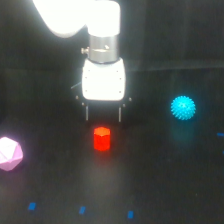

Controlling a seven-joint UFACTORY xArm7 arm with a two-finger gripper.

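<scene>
A small red block (101, 140) with a hexagonal outline stands on the dark surface near the middle of the view. My gripper (103, 114) appears just above or behind it, its thin fingers (120, 114) spread to either side. They look open, with nothing gripped between them. Whether the fingertips reach down to the block's level is hard to judge from this single angle.
To the left lies a pink faceted ball (10, 154). A spiky cyan ball (183, 108) sits off to the right. Several small blue marks (82, 210) dot the surface at the front. Around the red block the surface is clear.
</scene>
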